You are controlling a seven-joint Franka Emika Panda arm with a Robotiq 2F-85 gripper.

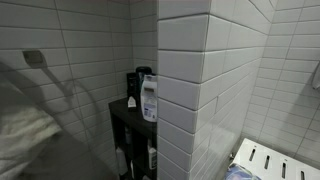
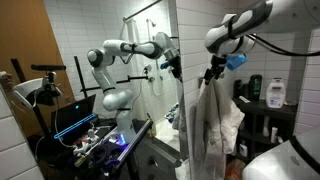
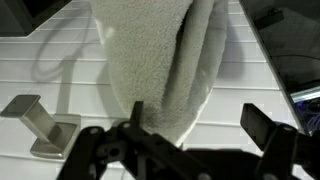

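A light beige towel hangs across the upper middle of the wrist view, its lower edge reaching behind the fingers. My gripper stands open, one dark finger at the towel's lower edge and the other over white tile. Whether the cloth lies between the fingers or only beyond them, I cannot tell. A metal wall hook is bare at the left. In exterior view 2 the towel drapes down below my gripper. Part of the towel shows at the left edge of exterior view 1, where the gripper is out of sight.
A dark shelf carries a white bottle and dark containers in the corner. A tiled wall edge juts out beside it. A white slatted seat is at the lower right.
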